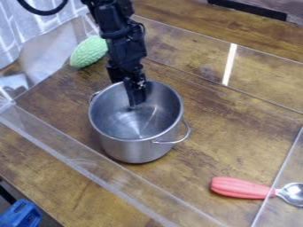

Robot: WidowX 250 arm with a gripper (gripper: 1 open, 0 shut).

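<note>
A large stainless steel pot [136, 133] with two wire handles stands on the wooden counter in the middle of the view. My black gripper [133, 92] points down into the pot's mouth, its fingertips over the back inner part; whether they are open or shut is hard to make out. A green textured oval object [87, 51] lies behind and left of the arm.
A pink-handled metal spoon [243, 187] lies at the front right. Clear plastic panels edge the counter [213, 106] at the left, back and right. A blue object [19, 215] sits at the lower left corner. The right middle is clear.
</note>
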